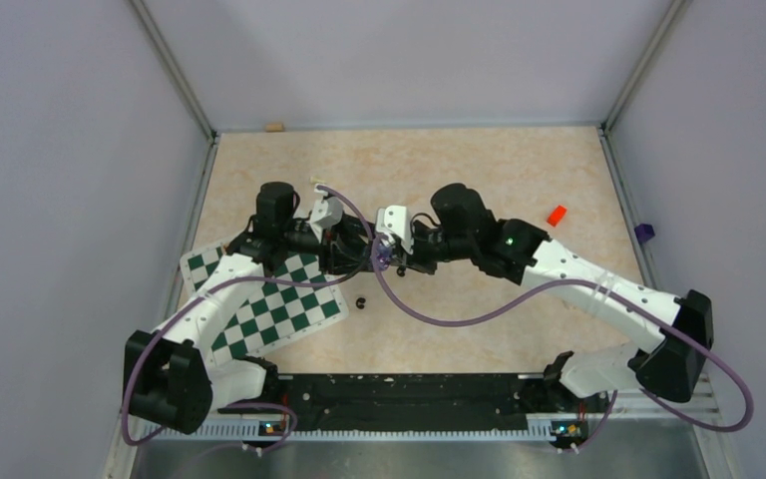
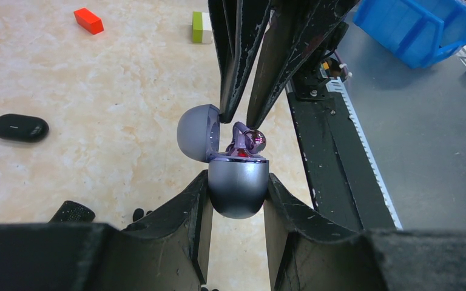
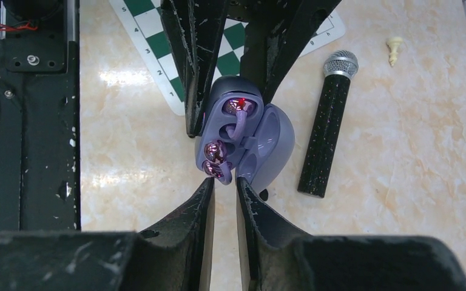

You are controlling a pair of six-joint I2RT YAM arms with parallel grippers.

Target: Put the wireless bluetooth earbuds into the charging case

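Note:
The open purple earbud case [image 2: 238, 185] is held in my left gripper, shut on its body, with the lid [image 2: 195, 132] swung to one side. In the right wrist view one earbud [image 3: 240, 109] sits in the case's upper well. A second, shiny earbud [image 3: 215, 151] is at the case's lower end, just beyond the fingertips of my right gripper, which stand slightly apart. Whether that earbud is seated I cannot tell. In the top view both grippers meet near the middle, hiding the case.
A black microphone [image 3: 321, 133], a white chess piece [image 3: 394, 48] and a chessboard [image 1: 279, 319] lie on the table. A black oblong [image 2: 20, 127], an orange block [image 1: 557, 215] and a green-white block [image 2: 201, 27] are also there. The back of the table is mostly clear.

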